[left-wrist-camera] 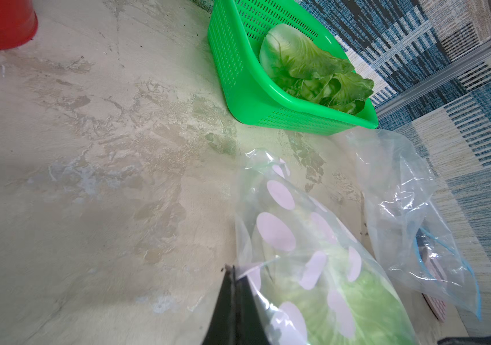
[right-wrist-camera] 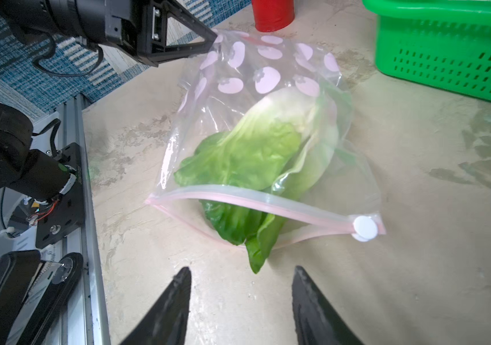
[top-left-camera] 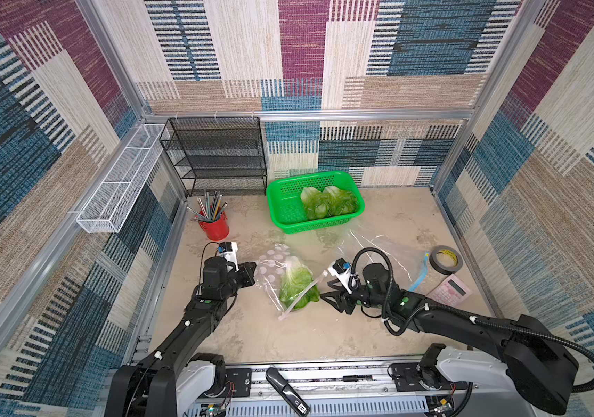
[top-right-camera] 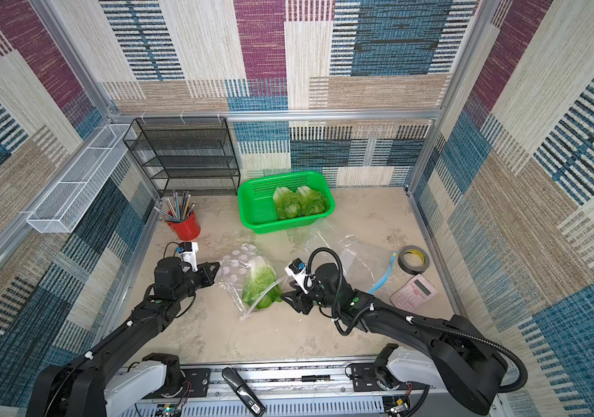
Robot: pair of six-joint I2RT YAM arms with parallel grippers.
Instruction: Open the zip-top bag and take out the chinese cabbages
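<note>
A clear zip top bag with pale pink dots point(right-wrist-camera: 266, 79) lies on the table, its pink-edged mouth parted towards my right gripper. Inside is a Chinese cabbage point(right-wrist-camera: 239, 155); its leaf tips poke out past the mouth. My left gripper is shut on the dotted bottom corner of the bag. In the right wrist view my right gripper's fingers point(right-wrist-camera: 167, 310) stand apart with bare table between them, just short of the leaf tips. More cabbages point(top-left-camera: 328, 202) sit in the green basket point(top-left-camera: 290, 226) at the back.
An empty clear bag with a blue zip point(top-left-camera: 418, 272) lies to the right, partly under the right arm. Beyond it are a tape roll point(top-left-camera: 444, 260) and a pink calculator point(top-left-camera: 449, 289). A red pencil cup point(top-left-camera: 216, 228) stands back left. The table's front middle is bare.
</note>
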